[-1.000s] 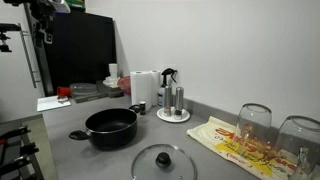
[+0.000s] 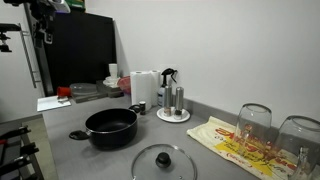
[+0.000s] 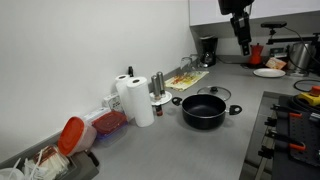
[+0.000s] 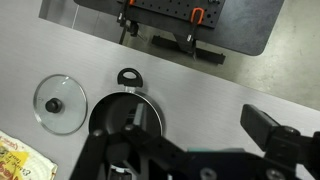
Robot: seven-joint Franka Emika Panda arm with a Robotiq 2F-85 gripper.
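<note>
My gripper is open, its two fingers far apart in the wrist view with bare tabletop between them. It hangs high above the table, at the upper left of exterior view 1 and the upper right of exterior view 2. Below it stands a black two-handled pot [image 2: 111, 125], uncovered; the left finger hides part of it in the wrist view. A glass lid [image 2: 150, 163] with a black knob lies flat on the table, apart from the pot. Nothing is held.
Bottles on a white plate [image 2: 173, 116] and a paper towel roll [image 3: 141, 103] stand along the wall. Two glass jars [image 2: 254, 122] rest by a patterned yellow cloth [image 2: 222, 140]. A red container [image 3: 77, 134] is farther along. Clear tabletop surrounds much of the pot.
</note>
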